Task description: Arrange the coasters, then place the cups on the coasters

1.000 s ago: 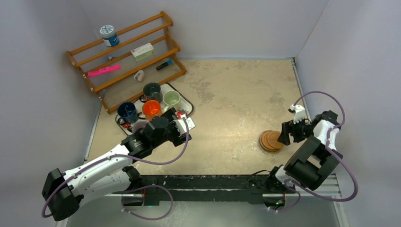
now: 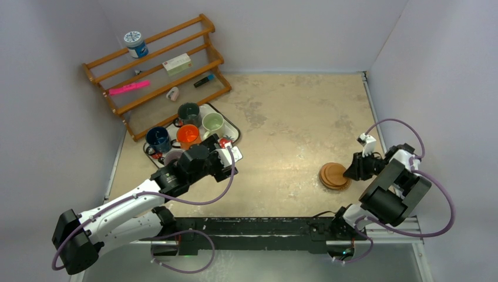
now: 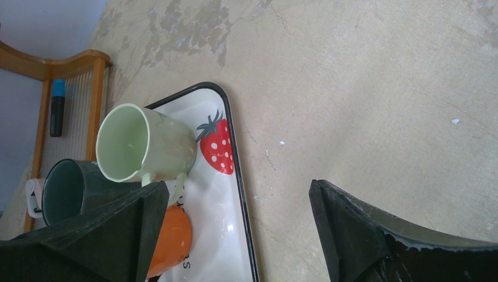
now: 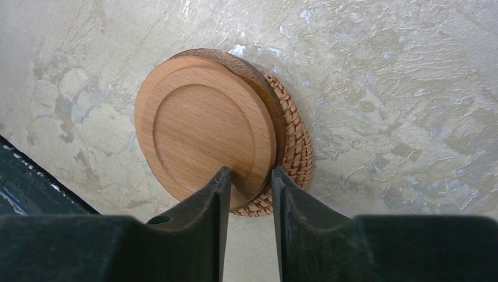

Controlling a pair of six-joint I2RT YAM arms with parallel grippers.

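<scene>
Several cups stand on a white tray with a dark rim (image 2: pixel 237 130); among them are a pale green cup (image 3: pixel 167 144), an orange cup (image 2: pixel 188 136) and a dark green cup (image 3: pixel 73 188). Beside them my left gripper is open, nothing between its fingers. A stack of round coasters lies at the table's right: a light wooden coaster (image 4: pixel 202 132) on top, a darker wooden one (image 4: pixel 276 111) under it, a woven one (image 4: pixel 300 150) lowest. Part open, my right gripper has its fingertips astride the top coaster's edge; a firm hold does not show.
A wooden rack (image 2: pixel 158 88) at the back left carries a blue tub (image 2: pixel 135 46), a pale box (image 2: pixel 177 64) and smaller things. Between tray and coasters the table (image 2: pixel 276 141) is clear. A wall rises close behind the right arm.
The fingers of my right gripper have come nearer together at the coaster stack, and its arm has shifted slightly. The top coasters have shifted a little left. The left arm keeps still.
</scene>
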